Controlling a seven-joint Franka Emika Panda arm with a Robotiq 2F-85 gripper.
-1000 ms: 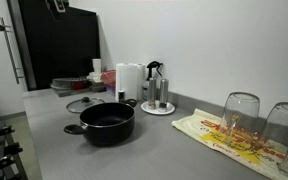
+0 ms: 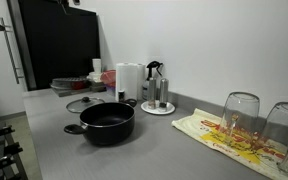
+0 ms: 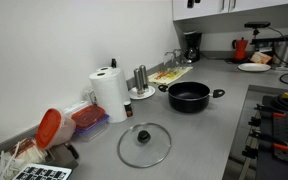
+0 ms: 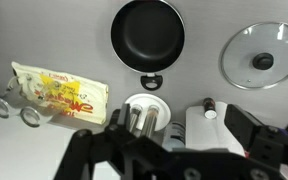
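A black two-handled pot point(image 2: 107, 122) stands open and empty on the grey table. From above, its round inside point(image 4: 148, 36) sits near the top middle of the wrist view. Apart from the pot, a glass lid with a black knob point(image 3: 144, 145) lies flat on the table; the wrist view has this lid point(image 4: 262, 54) at the upper right. My gripper is open, high above the table, and nothing shows between its spread fingers. Only a small part of the arm shows at the top of both exterior views.
Metal shakers point(image 2: 158, 92) stand on a white plate by the wall, near a paper roll point(image 3: 110, 98). Two upturned glass jars point(image 2: 239, 118) rest on a printed cloth point(image 4: 62, 91). Red and clear containers point(image 3: 54, 127) crowd the far end. Bare table lies before the pot.
The bit of arm at the top left of exterior view 1 has shifted slightly right and up. Pot, lid and the other table objects have stayed put.
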